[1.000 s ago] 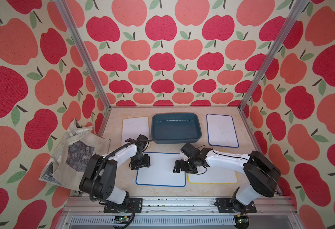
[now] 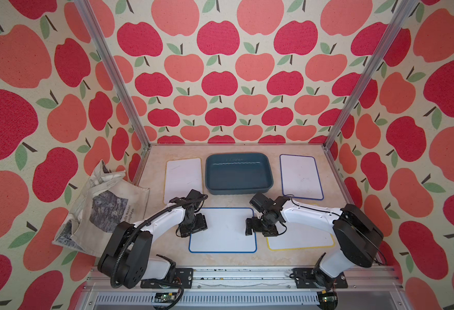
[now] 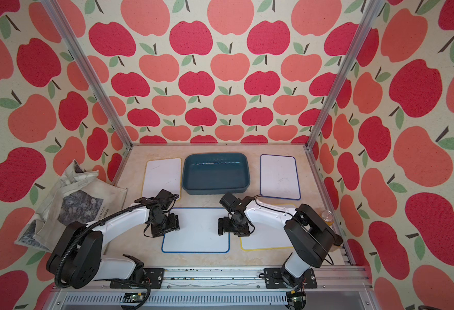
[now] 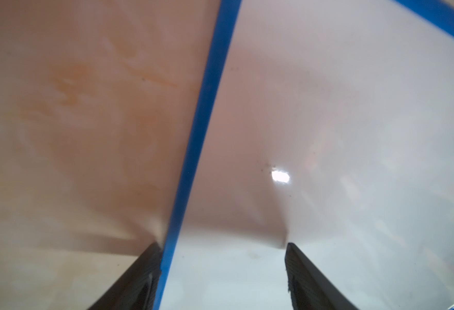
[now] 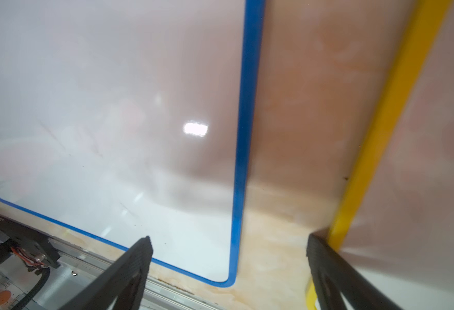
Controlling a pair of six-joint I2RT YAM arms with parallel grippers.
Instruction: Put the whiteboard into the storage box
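A white whiteboard with blue edging (image 2: 221, 237) lies flat at the front centre. My left gripper is low at its left edge, fingers parted, one beside the blue strip and the other over the white surface. My right gripper stands open low over the gap between this board and the yellow-edged board (image 5: 413, 196); its right finger is at the yellow strip, the blue strip between the fingers. The dark teal storage box (image 2: 238, 180) sits empty at the back centre.
A yellow-edged board (image 3: 159, 173) lies back left, a blue-edged one (image 3: 279, 175) back right. A fabric bag (image 2: 97, 217) leans at the far left, and a glass (image 3: 326, 218) shows at the right edge. Little bare table separates the boards.
The left arm has moved right and toward the front. The front blue-edged board has shifted slightly right, as has the right gripper, along with the yellow-edged board beside it.
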